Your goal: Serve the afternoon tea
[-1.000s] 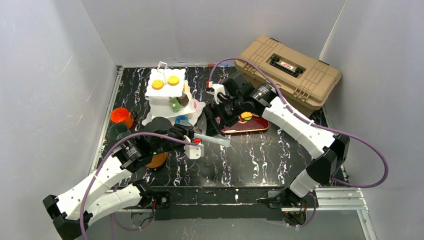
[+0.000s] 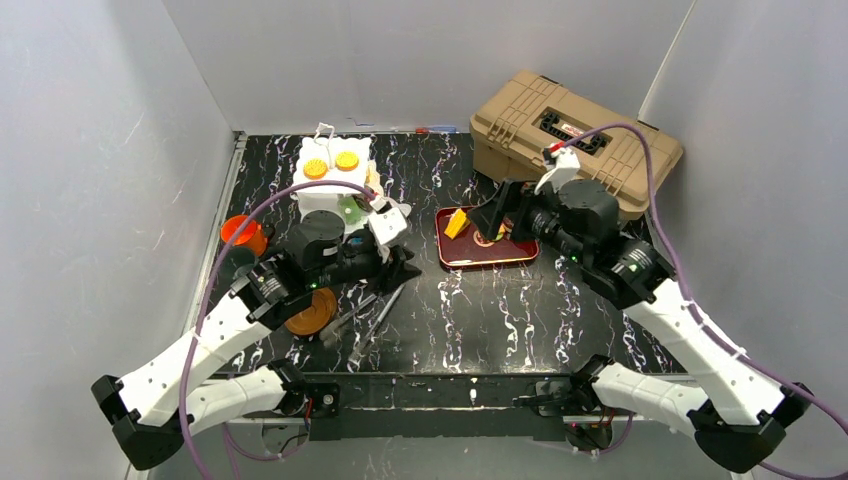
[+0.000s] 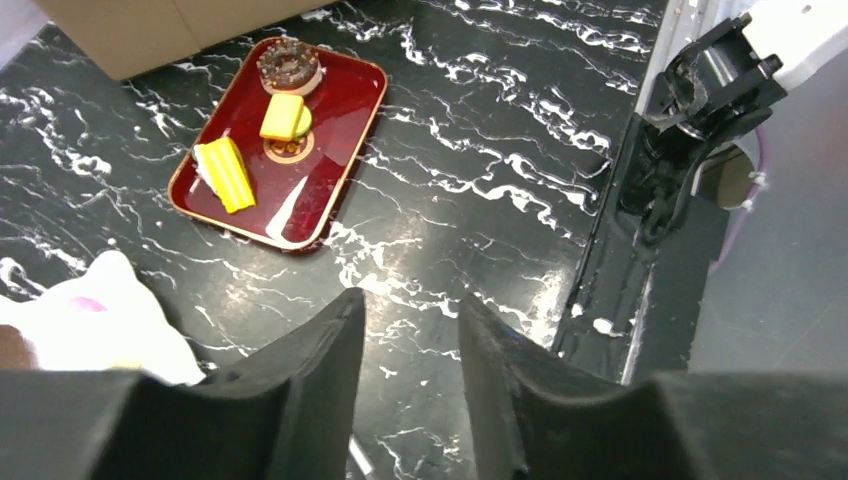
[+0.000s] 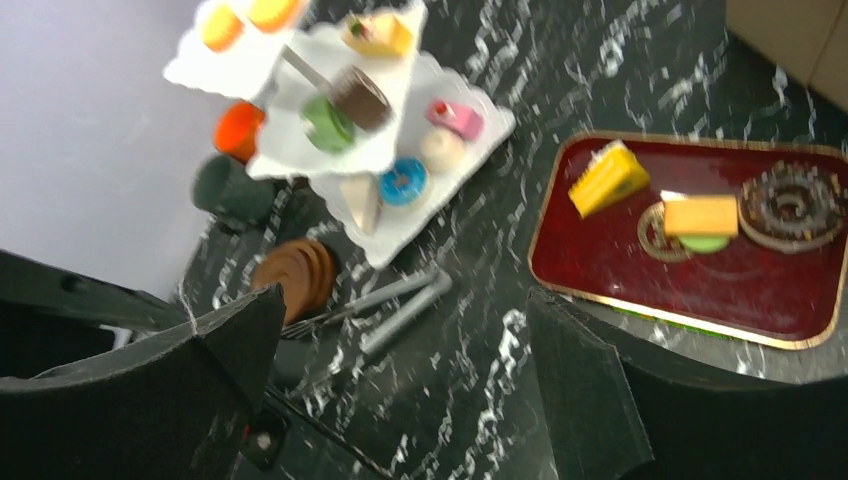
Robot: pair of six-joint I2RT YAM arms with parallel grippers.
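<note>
My left gripper is open and empty, above the counter left of the red tray; silver tongs lie just below it. My right gripper is open and empty, high above the tray's area. The tray holds a yellow cake slice, an orange-yellow piece on round pieces, and a chocolate donut. A white tiered stand at back left holds several cakes and pastries.
An orange mug, a dark green cup and brown coasters are at the left. A tan case fills the back right. The front middle and right counter is clear.
The tongs that were at my left gripper now lie on the counter beneath it. The left wrist has turned. My right arm has swung back to the right.
</note>
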